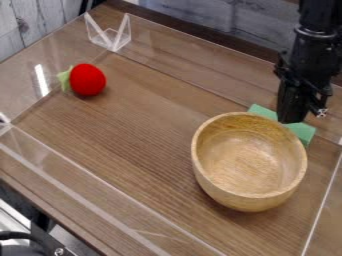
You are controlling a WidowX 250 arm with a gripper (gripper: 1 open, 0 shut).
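The black robot gripper (283, 108) is at the upper right, its fingertips low over a mint-green flat piece (297, 130) that lies partly behind a large tan wooden bowl (249, 178). It looks shut, with nothing visible between its fingers. A red round object (87, 79) with a green top lies at the far left.
A clear plastic holder (110, 32) stands at the upper left. The middle and lower left of the wooden table (120, 160) are clear. The table's back edge runs along the top right.
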